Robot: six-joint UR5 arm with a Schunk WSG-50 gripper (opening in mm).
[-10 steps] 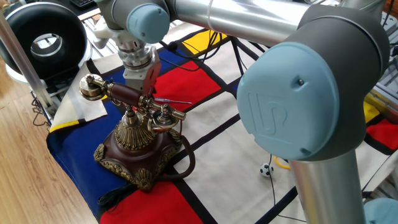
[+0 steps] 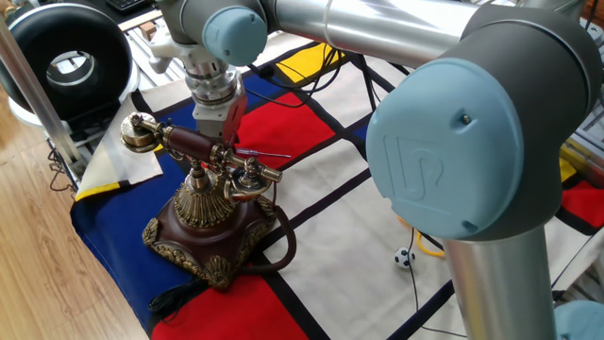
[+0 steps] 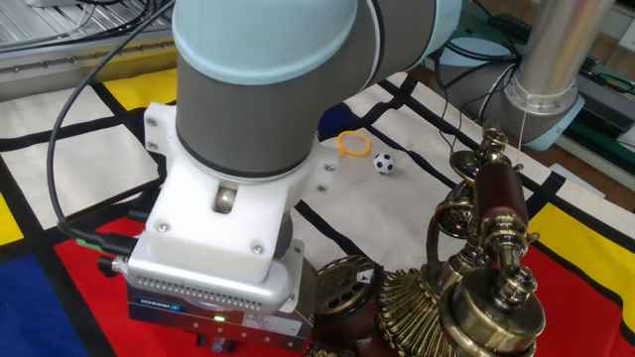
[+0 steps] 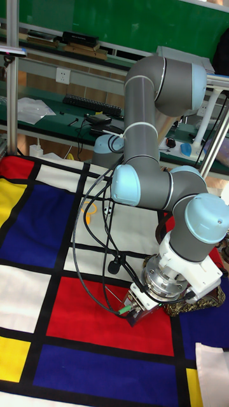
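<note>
An ornate brown and gold telephone (image 2: 203,212) stands upright on the patterned cloth, its handset (image 2: 193,144) resting on the cradle. My gripper (image 2: 226,138) points down behind it in exterior view 1, its tips hidden by the handset. Exterior view 2 shows the gripper's housing beside the telephone (image 3: 422,312), with the fingers largely out of sight below. From exterior view 3 the gripper (image 4: 137,315) is low over the red patch, but whether its fingers are apart does not show. A thin rod-like item (image 2: 264,154) lies on the red patch close to the gripper.
A small black-and-white ball (image 3: 384,163) and a yellow ring (image 3: 354,144) lie together on a white patch. Dark cables (image 4: 91,231) hang along the arm. The cloth (image 4: 30,298) is bare on the left in exterior view 3.
Over the last second the arm and gripper have shifted slightly to the right in exterior view 1. The telephone, ball and rod have stayed put.
</note>
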